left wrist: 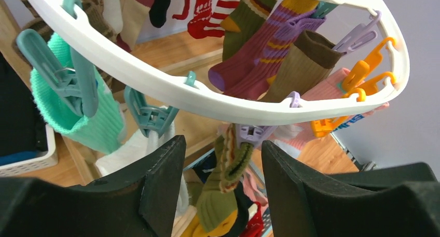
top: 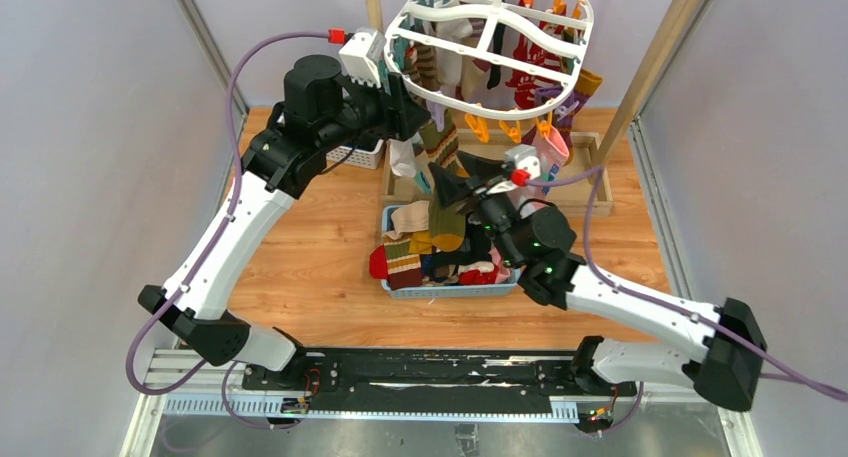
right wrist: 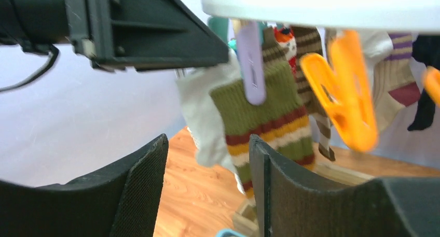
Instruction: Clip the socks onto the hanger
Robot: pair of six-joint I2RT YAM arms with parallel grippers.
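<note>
The white oval hanger (top: 510,17) hangs at the top of the top view with many clips and socks on it. In the left wrist view a purple clip (left wrist: 252,134) on its near rim grips the upper edge of a green, striped sock (left wrist: 239,164). My left gripper is part open just short of that clip. In the right wrist view the striped sock (right wrist: 259,115) hangs freely below the purple clip (right wrist: 251,66). My right gripper stands open below and in front of the sock, holding nothing.
Several orange clips (right wrist: 345,92) hang close to my right gripper. A mint sock (left wrist: 106,112) and a white sock (right wrist: 205,117) hang nearby. Below, a blue basket (top: 450,291) holds loose socks. A wooden tray (top: 595,192) lies behind it.
</note>
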